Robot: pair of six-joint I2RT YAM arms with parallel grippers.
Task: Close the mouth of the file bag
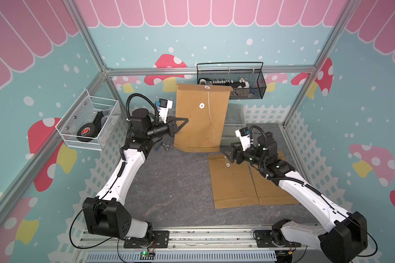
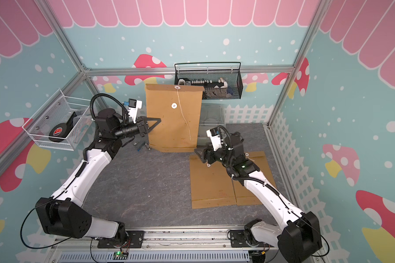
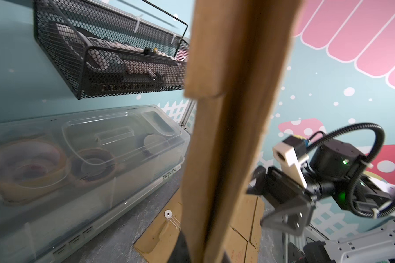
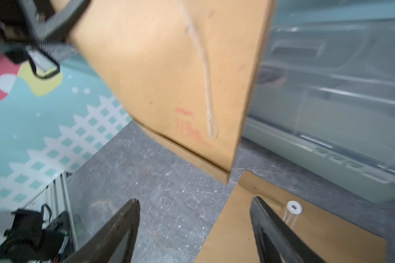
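A brown file bag (image 1: 197, 122) (image 2: 171, 125) hangs upright above the floor, its flap (image 1: 219, 88) at the top and a white string dangling from a button down its face. My left gripper (image 1: 182, 123) (image 2: 153, 123) is shut on the bag's left edge, which fills the middle of the left wrist view (image 3: 219, 153). Lower right of the bag, my right gripper (image 1: 227, 153) stands open, nothing between its fingers, facing the bag's lower corner.
Two flat file bags (image 1: 232, 188) lie on the right of the grey floor. A clear lidded box (image 3: 83, 175) stands at the back, a black mesh basket (image 2: 223, 79) above it and a white basket (image 1: 85, 122) on the left wall. The front left floor is clear.
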